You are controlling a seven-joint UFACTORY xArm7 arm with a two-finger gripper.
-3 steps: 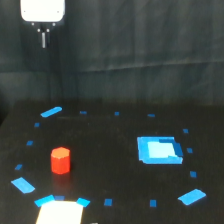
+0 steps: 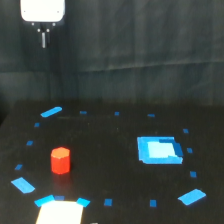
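A red block (image 2: 61, 161) with a hexagonal outline stands on the left part of the black table. To the right, a white square (image 2: 160, 150) lies inside a blue border (image 2: 145, 143). My gripper (image 2: 43, 39), a small thin tip under a white arm housing (image 2: 42, 10), hangs at the top left, high in the picture and well apart from the block. Nothing shows hanging from it. The tip is too small to tell whether it is open or shut.
A pale block-like shape (image 2: 60, 213) is cut off by the bottom edge, with blue tape (image 2: 83, 202) beside it. Small blue marks and longer strips (image 2: 192, 197) outline the work area. The table between the red block and the white square is clear. A dark curtain (image 2: 140, 50) hangs behind.
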